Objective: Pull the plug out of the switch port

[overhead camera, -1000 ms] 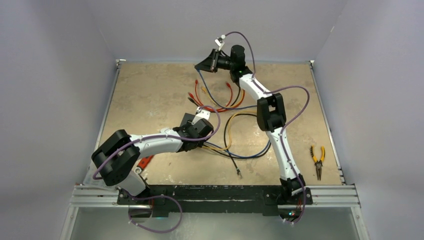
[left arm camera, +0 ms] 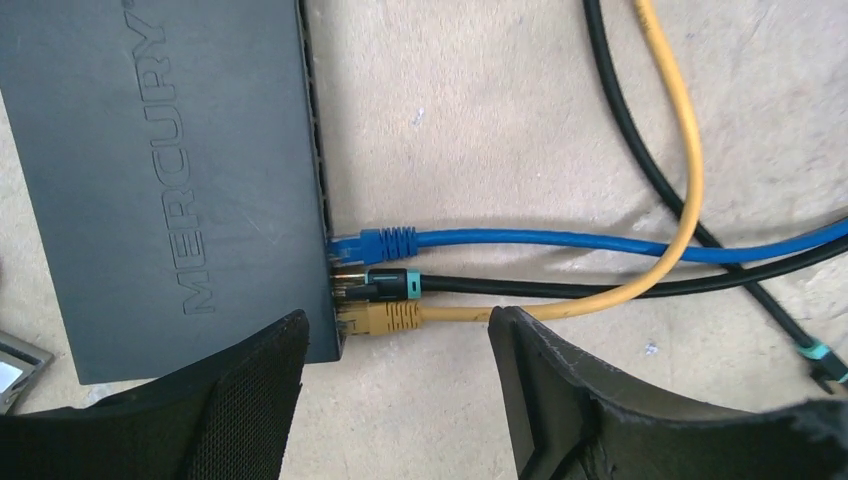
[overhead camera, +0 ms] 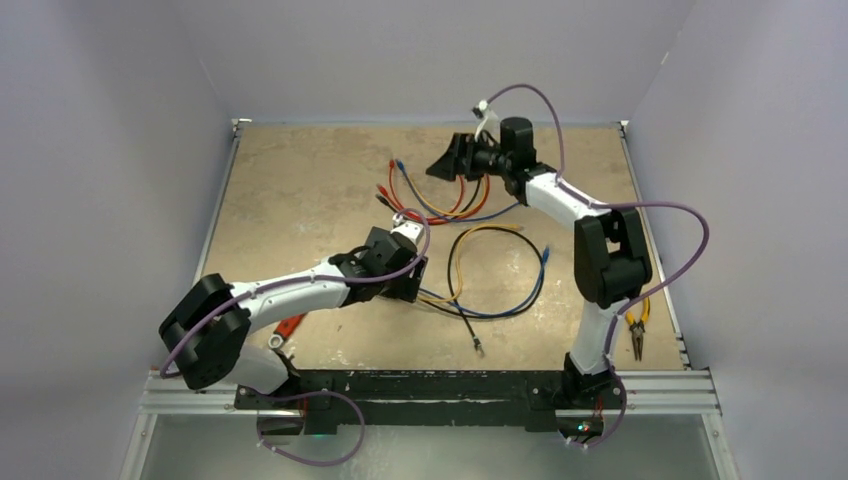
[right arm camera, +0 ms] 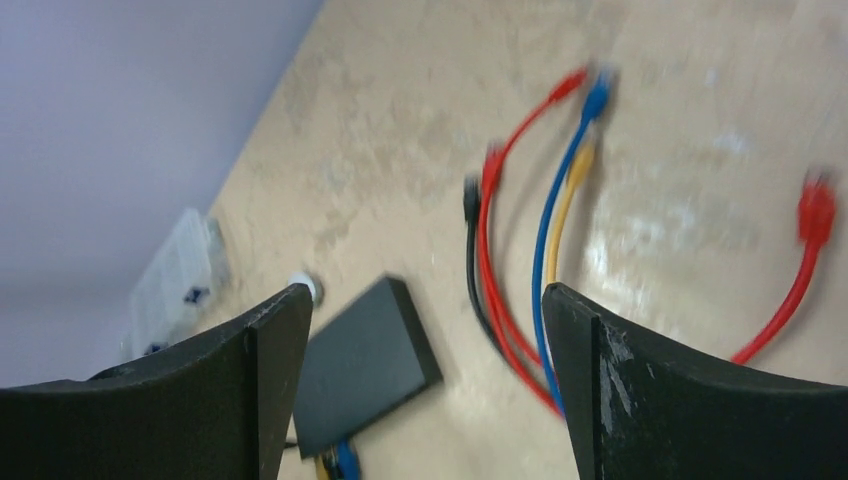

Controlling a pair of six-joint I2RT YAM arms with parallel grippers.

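Observation:
The black MERCURY switch [left arm camera: 180, 190] lies flat in the left wrist view. Along its right edge sit a blue plug [left arm camera: 387, 246], a black plug with a teal band [left arm camera: 388, 285] and a yellow plug [left arm camera: 385, 318], side by side at the ports. My left gripper has its fingers apart over this edge, and no plug is gripped. In the top view the left arm hides most of the switch. My right gripper [overhead camera: 439, 165] is open and empty at the back of the board. A blue cable end [right arm camera: 597, 97] lies loose in the right wrist view.
Loose red, black and yellow cables lie at the back, including a red plug [right arm camera: 817, 212]. A coil of cables [overhead camera: 540, 285] spreads right of the switch. Yellow pliers [overhead camera: 637, 325] lie at the right edge. A red tool [overhead camera: 287, 330] is front left.
The right gripper has let go of the blue cable end, which now lies on the board. The right arm has swung right. My left arm has shifted slightly left and its hand tilted.

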